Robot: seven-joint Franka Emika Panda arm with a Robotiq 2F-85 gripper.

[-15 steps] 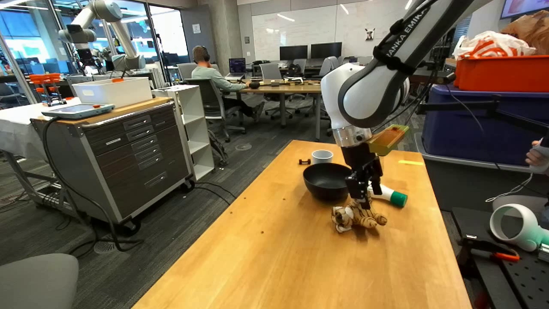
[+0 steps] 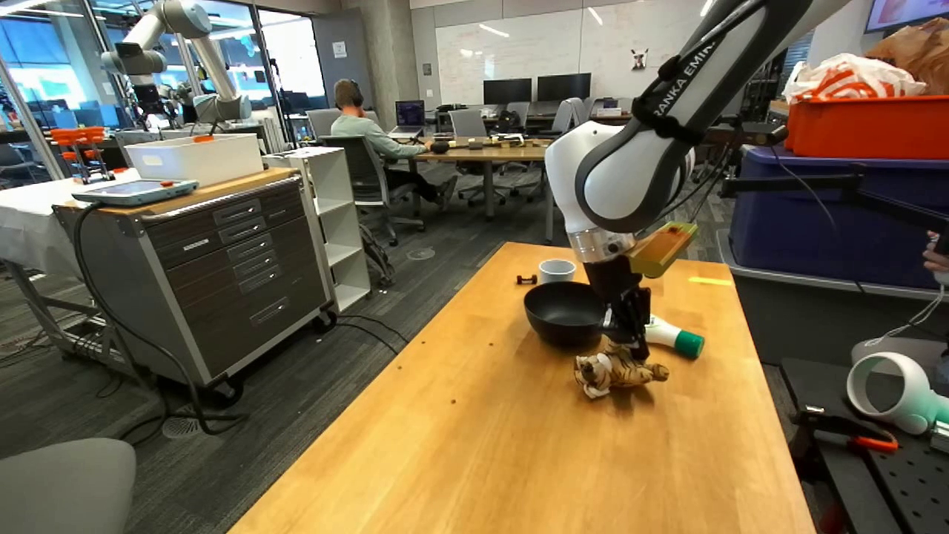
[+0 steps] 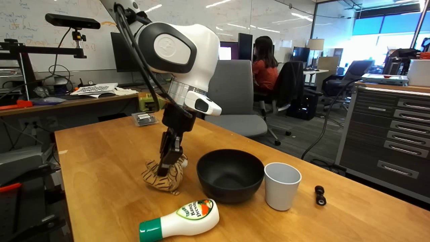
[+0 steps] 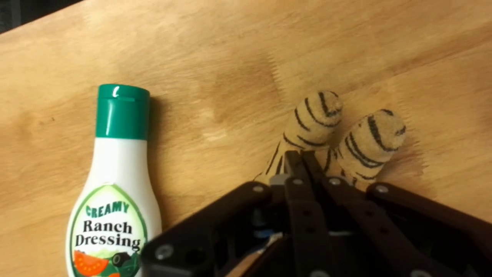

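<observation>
A striped plush tiger (image 2: 612, 371) lies on the wooden table, close to the black bowl (image 2: 566, 313). Over its body, my gripper (image 2: 640, 352) points down with its fingertips pressed into the plush. From the other side, the gripper (image 3: 163, 171) covers part of the tiger (image 3: 168, 182). In the wrist view the two fingers (image 4: 292, 161) stand almost together, shut on the tiger, with two striped limbs (image 4: 373, 143) sticking out past them. The rest of the toy is hidden there behind the gripper.
A ranch dressing bottle (image 3: 189, 219) with a green cap lies beside the tiger and bowl. Past the bowl stand a light grey cup (image 3: 282, 185) and a small black dumbbell-shaped object (image 3: 320, 195). The table's near part (image 2: 498, 454) in exterior view 1 is clear.
My arm has come slightly lower and the fingers, spread apart before, have closed together on the tiger. The toy lies in nearly the same place; its limbs have shifted slightly.
</observation>
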